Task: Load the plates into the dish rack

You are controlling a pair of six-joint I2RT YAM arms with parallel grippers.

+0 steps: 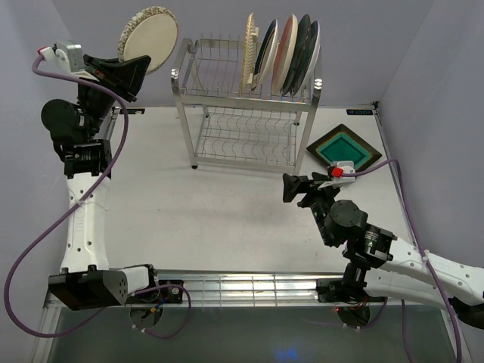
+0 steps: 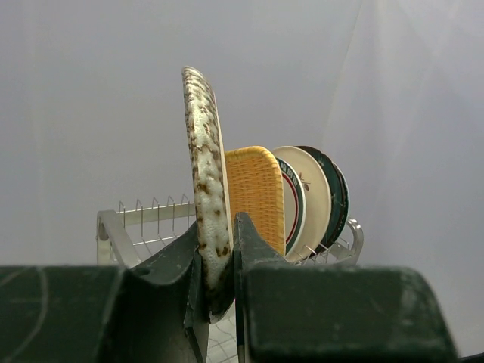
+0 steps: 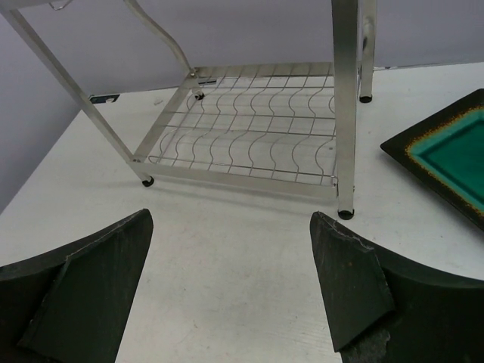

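Note:
A speckle-rimmed cream plate [image 1: 150,39] is held upright by my left gripper [image 1: 128,76] at the upper left, beside the dish rack [image 1: 203,100]. In the left wrist view its edge [image 2: 204,151] stands between the fingers. Several plates [image 1: 286,53] stand in the right half of the rack's top tier, among them a yellow woven-looking one [image 2: 257,197]; the left half and the lower shelf are empty. A green square plate [image 1: 344,151] with a dark rim lies right of the rack. My right gripper [image 1: 302,185] is open below the rack, empty between its fingers.
Grey walls enclose the table [image 1: 204,219] on the back and sides. The middle and front of the table are clear.

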